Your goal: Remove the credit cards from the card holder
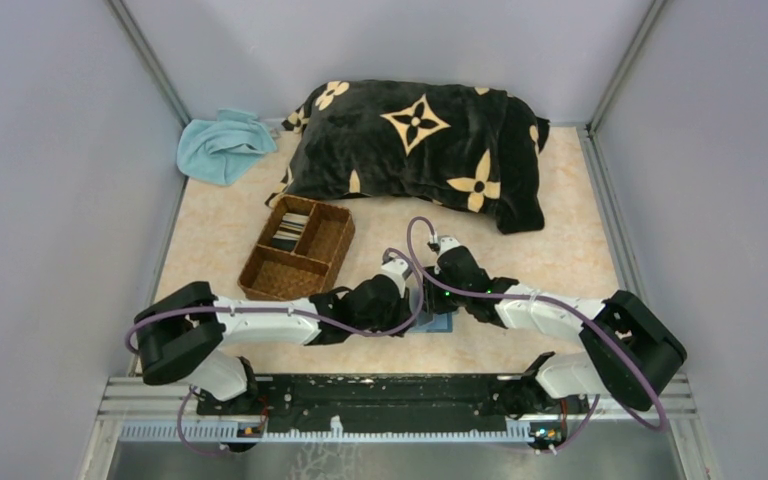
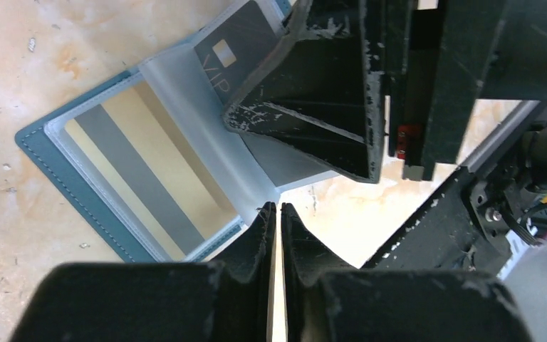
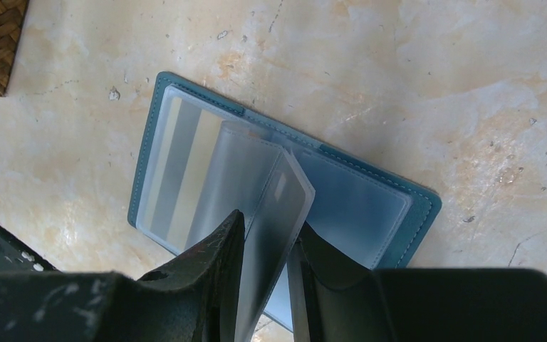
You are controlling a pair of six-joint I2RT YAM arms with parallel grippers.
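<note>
The blue card holder (image 3: 427,203) lies spread on the table with clear sleeves. A striped cream-and-grey card (image 2: 149,171) sits in one sleeve, and a dark card marked VIP (image 2: 238,43) is in a raised middle page (image 3: 278,178). My right gripper stands open, its fingers on either side of that page. At the holder's lower edge, close to the page, my left gripper has its fingertips a narrow gap apart, with no card visible between them. In the top view the arms largely cover the holder.
A woven basket (image 1: 290,272) with compartments stands to the left, several cards (image 1: 291,228) in one of them. Behind lie a dark patterned cushion (image 1: 415,150) and a turquoise cloth (image 1: 222,148). The tabletop on the right is clear.
</note>
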